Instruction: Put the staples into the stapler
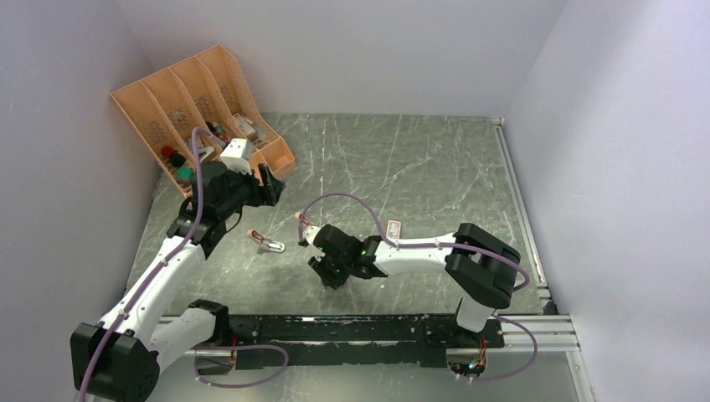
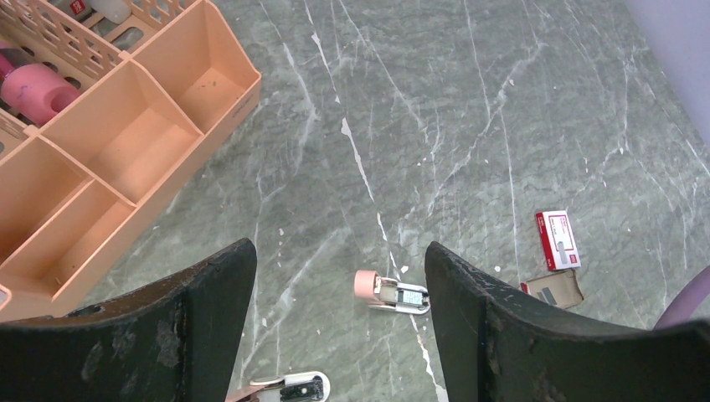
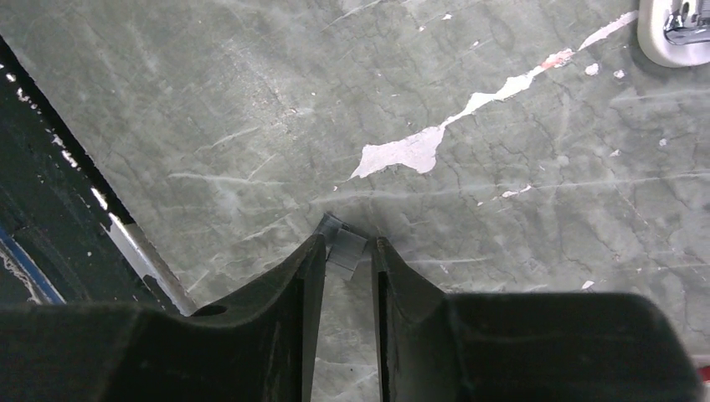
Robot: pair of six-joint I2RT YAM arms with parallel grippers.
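Small grey staple pieces [image 3: 346,249] lie on the table between the fingertips of my right gripper. Its fingers stand a little apart, and whether both touch the staples cannot be told. One stapler with a pink end [image 2: 389,293] rests mid-table in the left wrist view; a second stapler [image 2: 303,388] is partly cut off at the bottom edge. From above, the nearer-left stapler [image 1: 270,244] shows whole, while the other [image 1: 302,219] is partly hidden by the right arm. High over the table, my left gripper is open and empty.
A red-and-white box [image 2: 558,240] and a tan open box [image 2: 554,290] lie together at the right. An orange compartment organizer [image 1: 219,92] fills the back left. Along the front runs a dark rail [image 1: 335,328]. The back and right of the table are otherwise clear.
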